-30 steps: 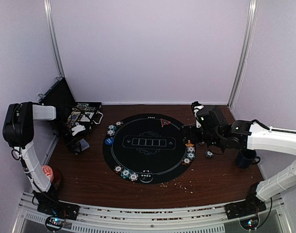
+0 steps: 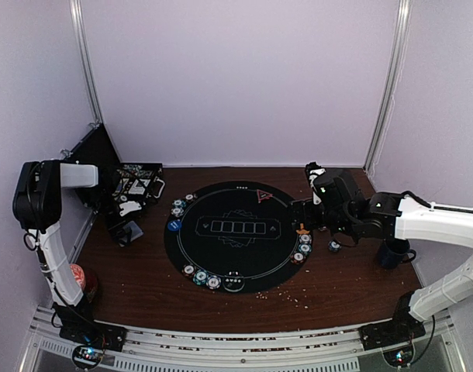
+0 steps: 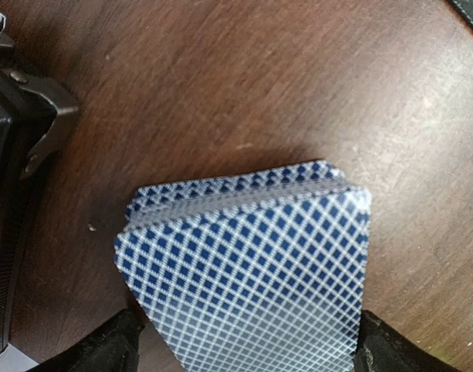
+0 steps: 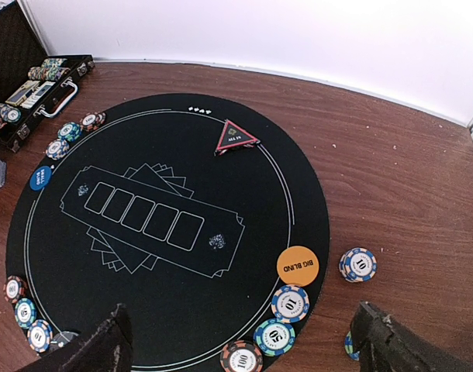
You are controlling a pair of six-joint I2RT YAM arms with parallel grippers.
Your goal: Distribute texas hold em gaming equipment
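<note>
A blue-and-white checked deck of cards [image 3: 252, 279] lies on the wood table, its upper part slid off a lower layer. My left gripper is open, with one dark finger on each side of the deck; whether either touches it I cannot tell. Over the right part of the round black poker mat [image 2: 240, 267], my right gripper stands open and empty. On the mat are the orange big blind disc [image 4: 298, 266], the blue small blind disc [image 4: 40, 177], a red-edged triangle [image 4: 236, 137] and chips along the rim, such as a 50 chip [image 4: 274, 337].
The open chip case [image 4: 46, 97] stands at the back left, its metal latch [image 3: 54, 116] close to the deck. More chips [image 4: 357, 264] lie right of the mat. A dark mug [image 2: 393, 253] stands at the right; crumbs [image 2: 287, 298] dot the clear front.
The left arm's elbow has shifted slightly to the right, and its gripper a little with it near the deck. The right arm, the mat and the chips look the same.
</note>
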